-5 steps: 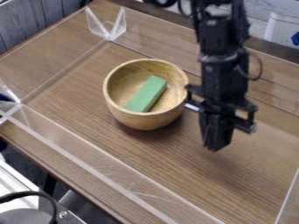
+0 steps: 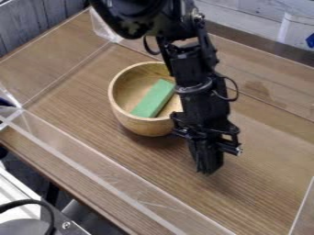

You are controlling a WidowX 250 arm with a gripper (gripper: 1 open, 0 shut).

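Note:
My black gripper [image 2: 207, 156] hangs low over the wooden table, just right of a wooden bowl [image 2: 127, 85] and partly in front of it. Its fingers look closed, with nothing visible between them. A green block [image 2: 152, 99] lies inside the bowl, tilted along it.
The wooden table [image 2: 147, 184] is clear in front of the bowl and to the right. Clear acrylic pieces line its left and front edges. A grey wall stands behind, and cables and white equipment sit at the lower left, off the table.
The arm and gripper have moved left toward the bowl, now covering its right side. The bowl and green block look unmoved.

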